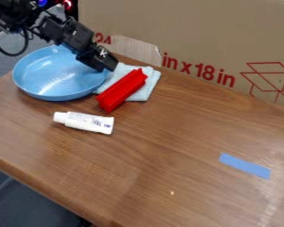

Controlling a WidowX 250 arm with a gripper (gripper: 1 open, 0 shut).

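My gripper [99, 60] hangs over the back rim of a blue bowl [52, 78], angled down to the right; it stands open, with nothing seen held. A red cylindrical object [121, 90] lies slanted on a folded pale cloth [144, 90] right of the bowl. A white tube [82, 122] lies on the wooden table in front of the bowl.
The wooden table [156, 168] is clear across the centre and right, apart from a flat blue tape strip [244, 166]. A large cardboard panel [204, 40] stands along the back. The table's left edge drops to a dark floor.
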